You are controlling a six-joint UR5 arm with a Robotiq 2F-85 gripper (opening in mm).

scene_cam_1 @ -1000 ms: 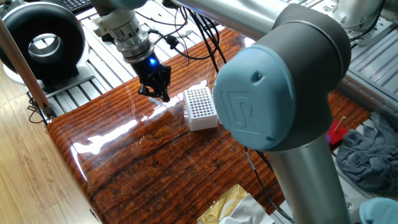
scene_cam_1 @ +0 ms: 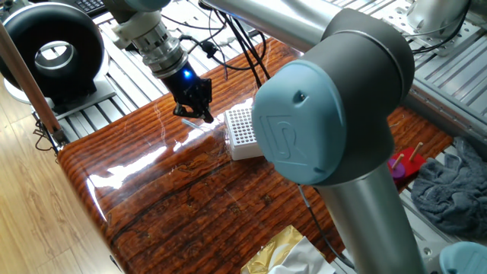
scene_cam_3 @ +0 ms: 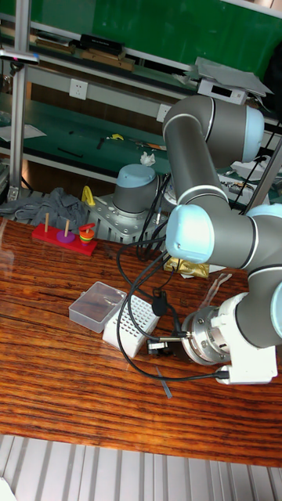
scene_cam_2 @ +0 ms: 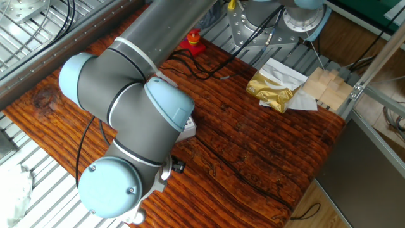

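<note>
A white rack (scene_cam_1: 240,131) with a grid of holes stands on the glossy wooden table, its right part hidden by the arm's elbow in exterior view 1. My black gripper (scene_cam_1: 199,118) points down just left of it there. How far its fingers stand apart is unclear. On the table by the gripper lies a thin, pale strip (scene_cam_3: 164,383), apart from the rack. A clear lidless-looking box (scene_cam_3: 98,305) sits against the rack's other side. In exterior view 2 the arm covers most of the rack (scene_cam_2: 188,129).
A red base with pegs (scene_cam_3: 64,238) and a grey cloth (scene_cam_1: 455,186) are near the table's far side. A gold tissue pack (scene_cam_2: 271,92) lies on the table. Black cables (scene_cam_3: 125,288) loop over the rack. The table's left part in exterior view 1 is bare.
My gripper has shifted slightly to the right in exterior view 1, towards the rack. The elbow has swung left and now covers part of the rack, which stays put.
</note>
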